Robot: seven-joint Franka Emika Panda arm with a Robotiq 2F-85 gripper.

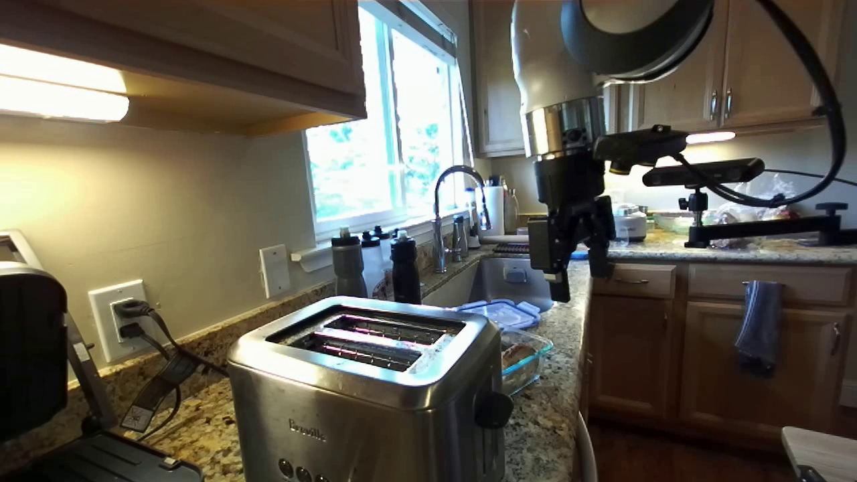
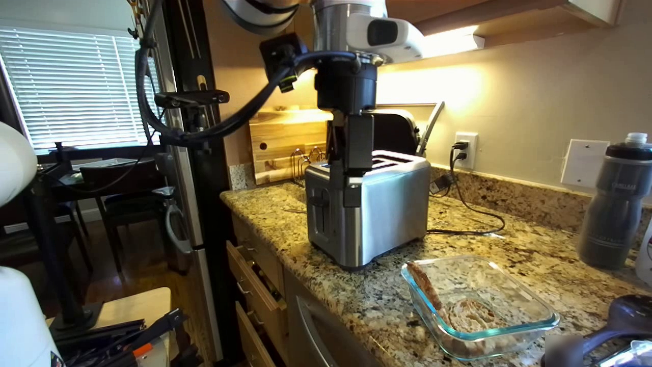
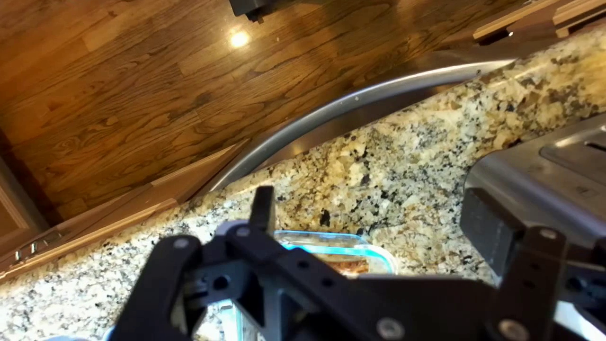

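My gripper hangs fingers-down in the air, beyond the toaster in exterior view 1. Wide apart in the wrist view, the two fingers have nothing visible between their tips. A glass container with a blue-green rim stands on the counter, holding bread; one slice leans on its side wall and another piece lies at the bottom. The steel toaster has empty-looking slots on top. Much of the container is hidden behind my gripper in the wrist view.
Bottles line the wall near the sink, beside a blue lid. The toaster's cord trails over the counter. Bare granite runs between toaster and counter edge; a black appliance stands beyond the toaster.
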